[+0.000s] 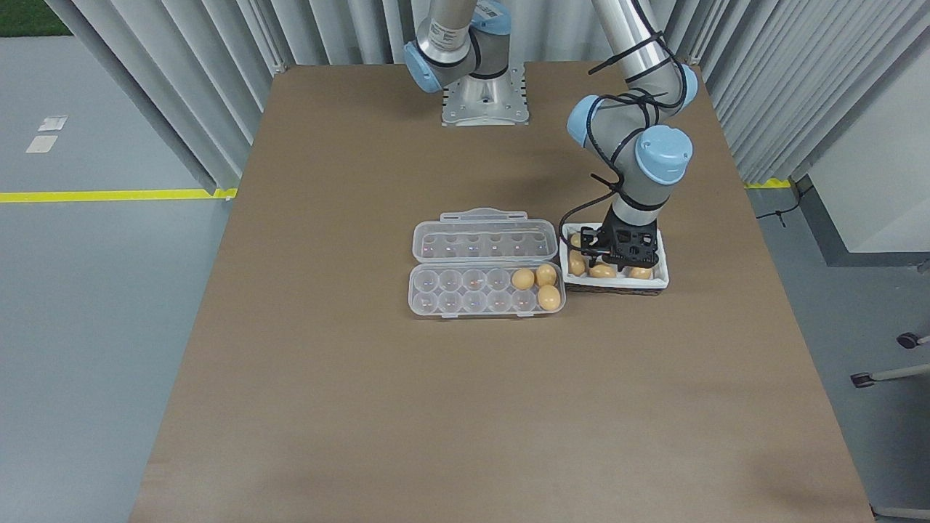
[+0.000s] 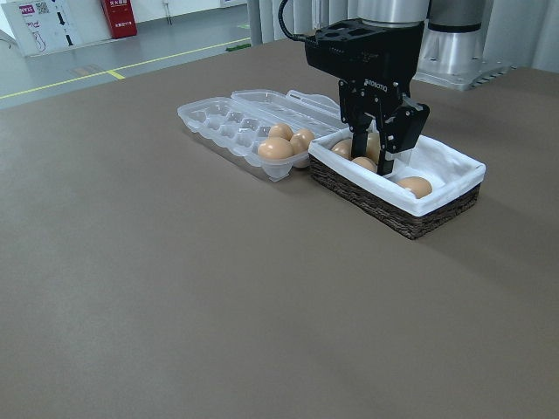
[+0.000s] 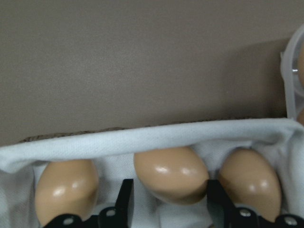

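Observation:
My gripper [image 2: 371, 148] is down inside a cloth-lined dark wicker basket [image 2: 402, 209] of brown eggs. In the wrist view its two fingers stand open, the right fingertip at the edge of the middle egg [image 3: 168, 173]; whether it touches is unclear. Another egg [image 3: 64, 190] lies to the left and one [image 3: 251, 185] to the right. Left of the basket in the front view, an open clear plastic carton [image 1: 453, 301] holds three eggs, including one [image 1: 548, 297] at its near right corner.
The brown table [image 1: 462, 392] is clear in front and to the left. My own arm [image 1: 449, 48] stands at the back edge. The carton's lid [image 1: 484, 240] lies open behind its cups.

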